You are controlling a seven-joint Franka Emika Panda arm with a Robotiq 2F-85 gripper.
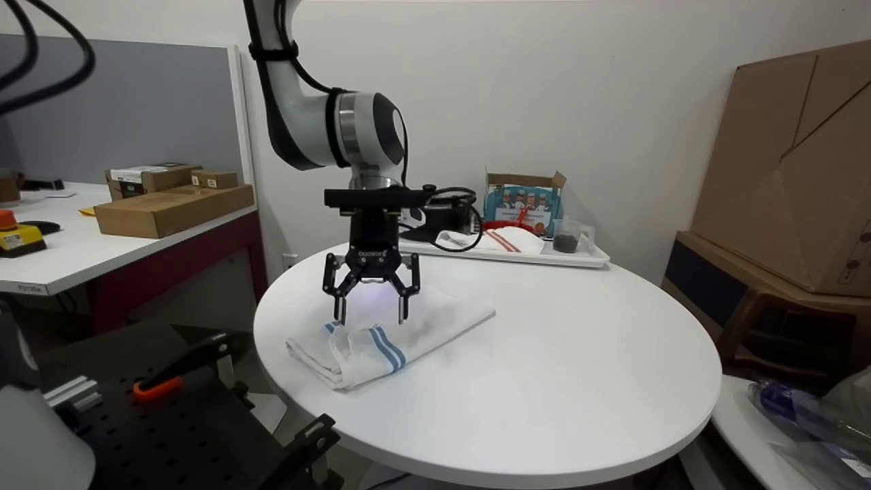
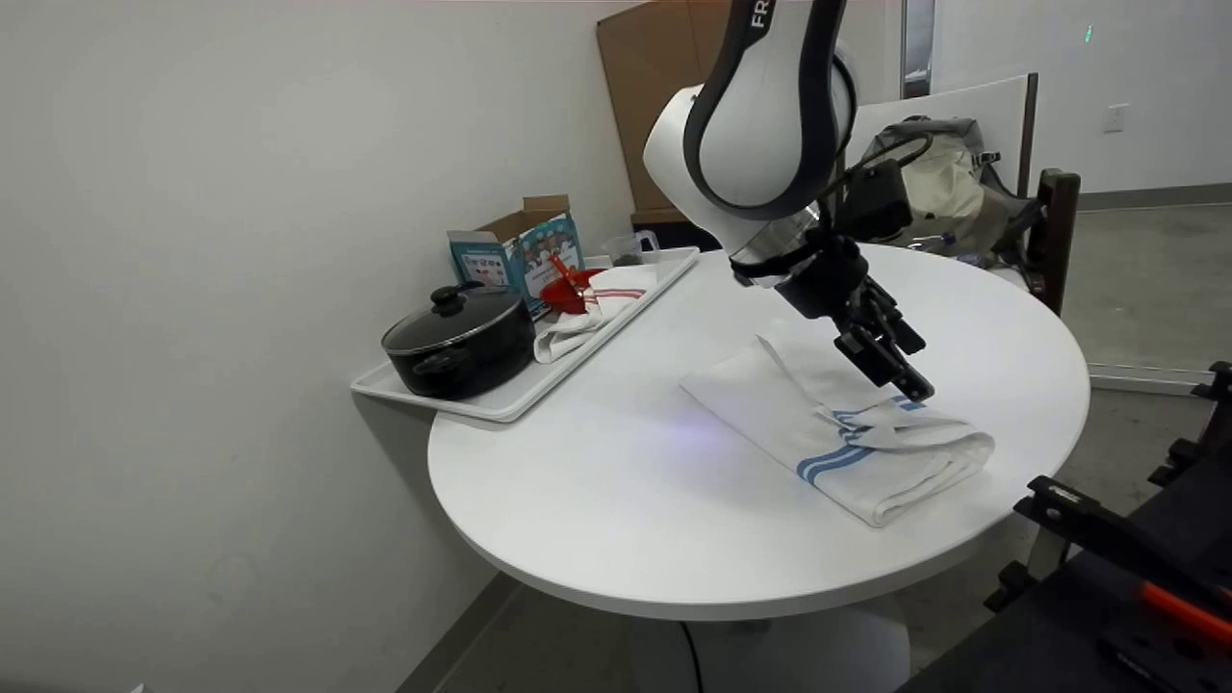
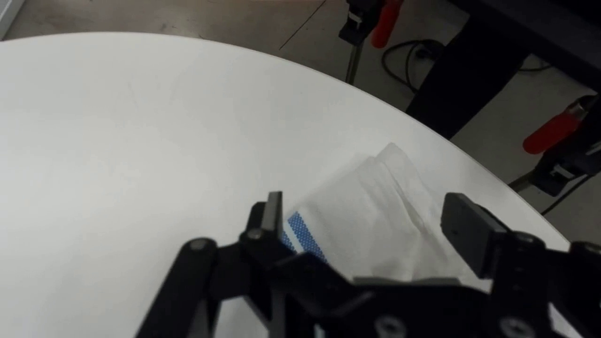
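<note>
A white towel (image 1: 424,339) with blue stripes lies folded and somewhat rumpled on the round white table (image 1: 555,367), toward its left side in exterior view 1. My gripper (image 1: 369,317) is above the towel, its fingers spread apart and pointing down, with nothing held. In exterior view 2 the towel (image 2: 785,427) has one bunched part by the blue stripes, just below the gripper's fingers (image 2: 912,385). Between the open fingers in the wrist view, the towel (image 3: 372,219) shows a striped edge and a raised fold; the gripper body hides the rest.
At the table's back edge a white tray (image 2: 520,404) carries a black lidded pot (image 2: 456,341), a red-striped cloth (image 2: 612,291), a red bowl, a box (image 2: 543,256) and a clear cup. Most of the table's right half in exterior view 1 is bare.
</note>
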